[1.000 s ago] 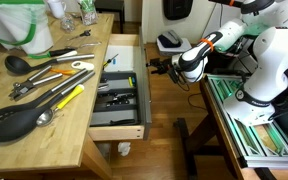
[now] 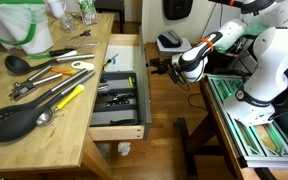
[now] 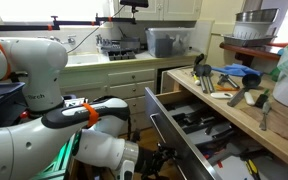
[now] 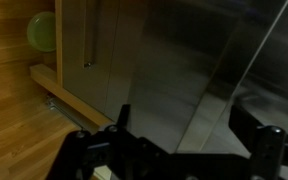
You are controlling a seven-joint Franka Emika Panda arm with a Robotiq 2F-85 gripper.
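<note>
My gripper is open, with nothing between its fingers. In the wrist view a broad grey panel (image 4: 169, 75), probably the drawer front, stands beyond the fingertips; I cannot tell whether they touch it. An open drawer (image 2: 119, 122) juts out from under the wooden counter in exterior view 1. Inside it are a dark organizer tray (image 2: 116, 100) and some small items. There the gripper (image 2: 154, 66) is beside the outer face of the drawer front, toward its far end. In exterior view 2 the gripper is dark and hard to make out near the drawer front (image 3: 179, 145).
Spatulas, ladles and other utensils lie across the wooden counter (image 2: 69, 120). A white and green container (image 2: 24, 25) stands at its back. Below the drawer, the wooden floor (image 2: 164, 150) shows a small pale scrap (image 2: 124, 148). A dark cable hangs near the arm.
</note>
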